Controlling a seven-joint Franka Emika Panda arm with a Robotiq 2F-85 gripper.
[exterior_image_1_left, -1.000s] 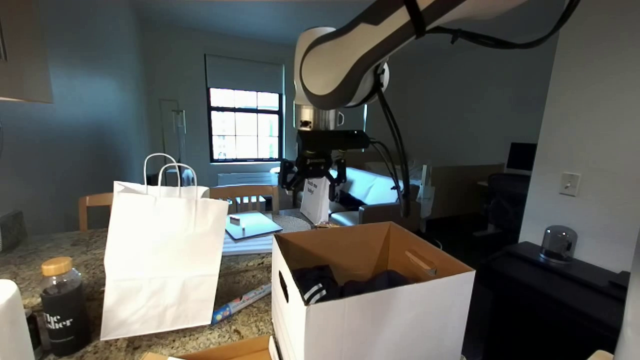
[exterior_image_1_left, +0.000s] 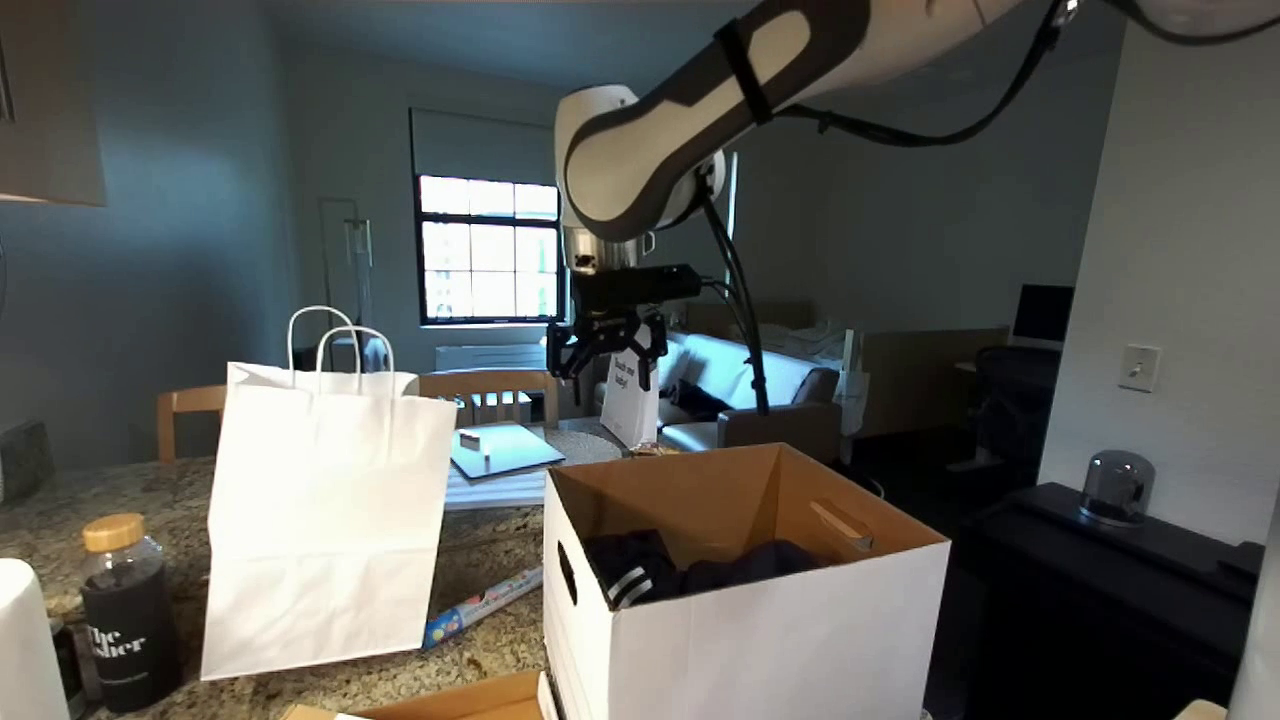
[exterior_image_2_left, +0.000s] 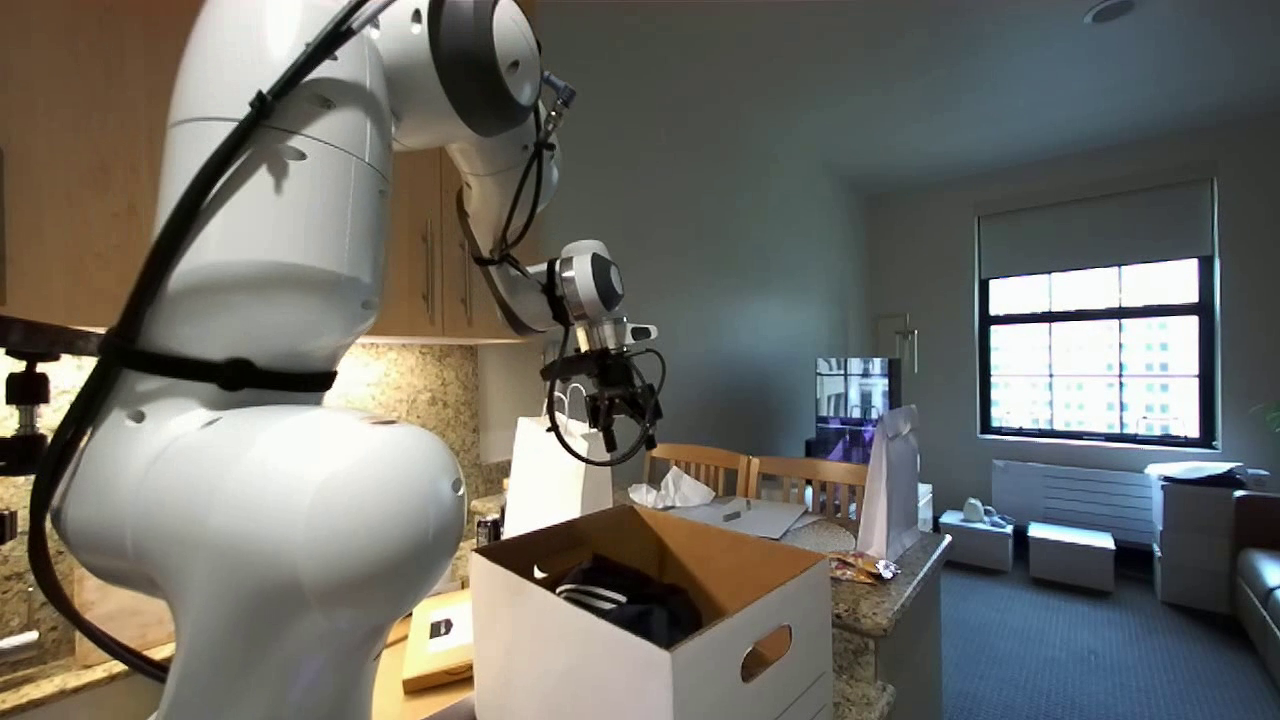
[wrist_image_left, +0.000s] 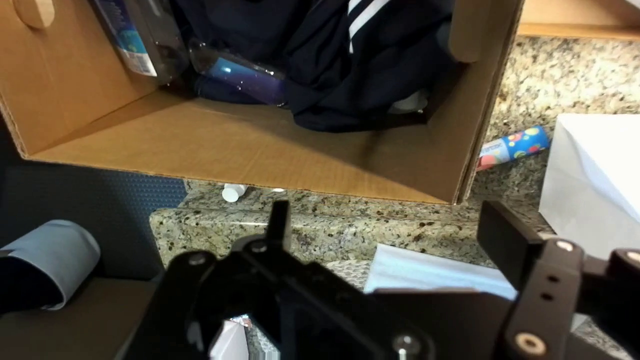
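My gripper (exterior_image_1_left: 608, 360) hangs in the air, open and empty, above the counter just beyond the far edge of a white cardboard box (exterior_image_1_left: 768, 648). In the wrist view its two fingers (wrist_image_left: 277, 225) stand wide apart, with the box rim ahead of them. Dark clothing with white stripes (wrist_image_left: 366, 66) lies inside the box. Beside the cloth are a clear bottle with a purple label (wrist_image_left: 246, 78) and a second bottle (wrist_image_left: 135, 39) against the box wall. The box's lower contents are hidden under the cloth.
A tall white paper bag (exterior_image_1_left: 330, 528) stands left of the box, with a blue patterned tube (exterior_image_1_left: 480, 610) between them. Farther back are a light flat board (exterior_image_1_left: 504, 449) and another white bag (exterior_image_2_left: 889, 480). A black bottle with a wooden cap (exterior_image_1_left: 126, 618) stands far left.
My arm and gripper have shifted left in exterior view 1, with the gripper's height little changed. The box, bags and counter items have stayed put.
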